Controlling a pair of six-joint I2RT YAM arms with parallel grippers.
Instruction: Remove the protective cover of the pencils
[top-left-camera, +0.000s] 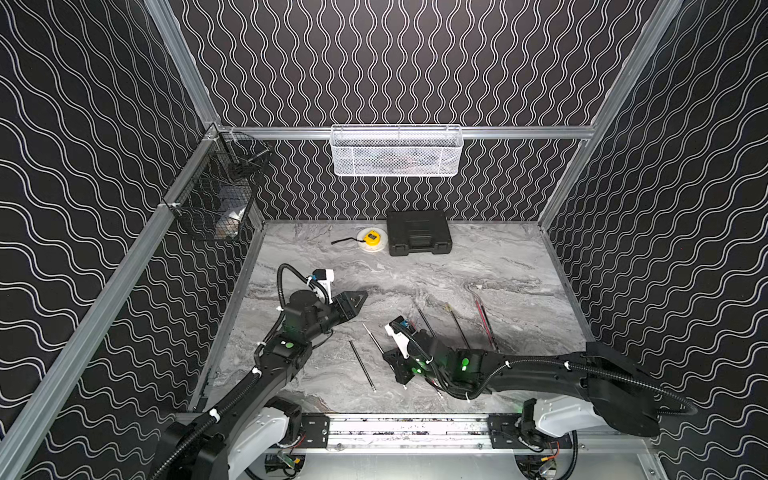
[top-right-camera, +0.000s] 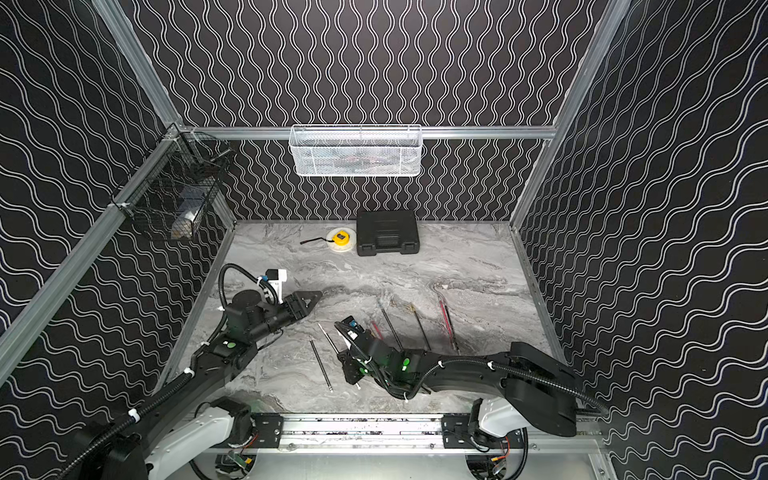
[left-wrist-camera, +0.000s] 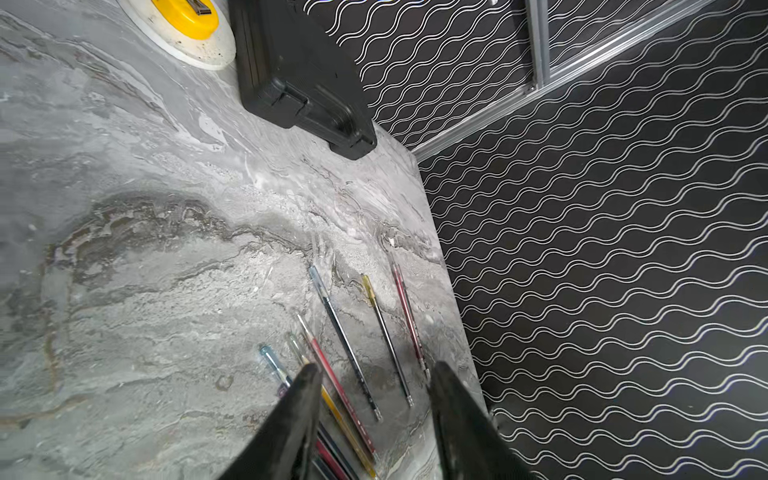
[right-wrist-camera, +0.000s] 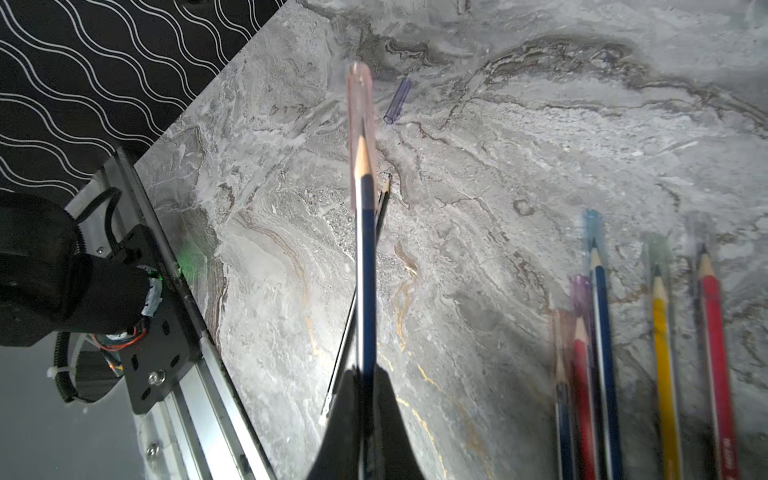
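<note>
My right gripper is shut on a dark blue pencil, held tip up near the front middle, with a clear pinkish cover over its point. My left gripper hangs open at the left over the table, nothing between its fingers. An uncovered black pencil lies at the left, and a loose purple cover is seen in the right wrist view. Several capped pencils, red, yellow and blue, lie to the right, partly hidden by the right arm in the top views.
A black case and a yellow tape measure on a white disc sit at the back. A white mesh basket hangs on the back wall, a black wire basket on the left. The centre of the table, in front of the black case, is largely clear.
</note>
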